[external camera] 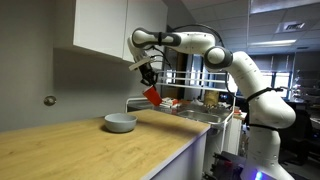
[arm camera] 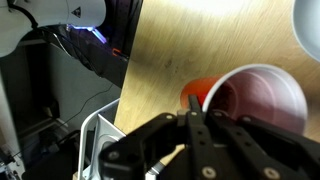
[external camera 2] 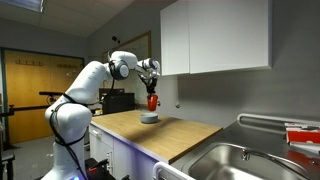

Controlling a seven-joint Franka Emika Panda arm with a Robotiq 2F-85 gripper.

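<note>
A red cup [external camera: 153, 97] hangs tilted in the air above the table, pinched at its rim by my shut gripper [external camera: 149, 82]. In the wrist view the pale rim of the cup [arm camera: 283, 74] faces the camera, and my dark fingers [arm camera: 194, 126] meet its near edge. Below the cup, a grey bowl [external camera: 121, 123] rests on the wooden table, a little to the left in exterior view 1. Exterior view 2 has the cup [external camera 2: 152, 103] right over the bowl [external camera 2: 149, 118]. Whether anything is inside the cup cannot be made out.
The wooden tabletop [external camera: 65, 148] is broad and clear left of the bowl. White cabinets [external camera: 100, 28] hang close above, beside the raised arm. A sink [external camera 2: 242, 160] and a rack with red items [external camera 2: 300, 136] lie farther along the counter.
</note>
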